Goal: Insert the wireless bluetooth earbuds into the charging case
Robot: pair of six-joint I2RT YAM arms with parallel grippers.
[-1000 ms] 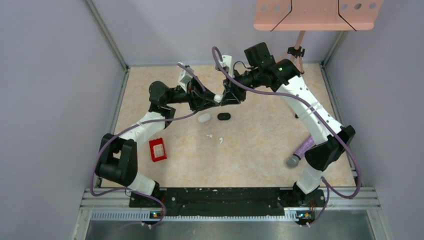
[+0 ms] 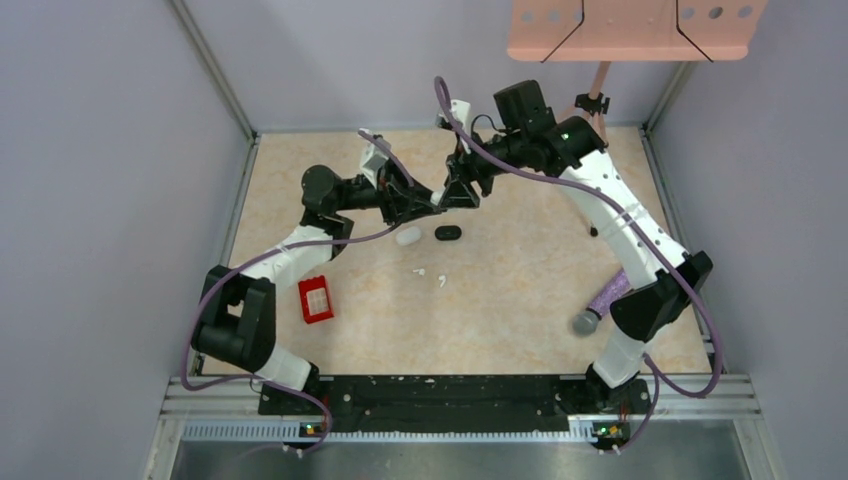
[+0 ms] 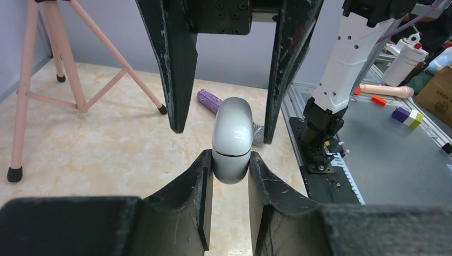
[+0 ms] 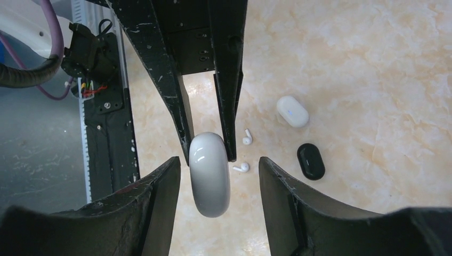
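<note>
Held in the air between both arms is a white charging case (image 3: 232,128), its lid seam showing as a thin gold line in the left wrist view. My left gripper is shut on its lower end. In the right wrist view the same case (image 4: 210,178) hangs between the parted fingers of my right gripper, with gaps on both sides. That right gripper stands open around it, not touching. Two white earbuds (image 4: 247,137) (image 2: 442,281) lie apart on the table below. I cannot see inside the case.
On the table under the arms rest another white case (image 4: 292,111) and a black case (image 4: 311,161). A red box (image 2: 316,300) lies to the left, a purple glittery bottle (image 2: 606,298) to the right. The front middle of the table is clear.
The right gripper has shifted slightly right and up in the top view. My left arm has moved a little to the right with the case. The earbuds on the table have not moved.
</note>
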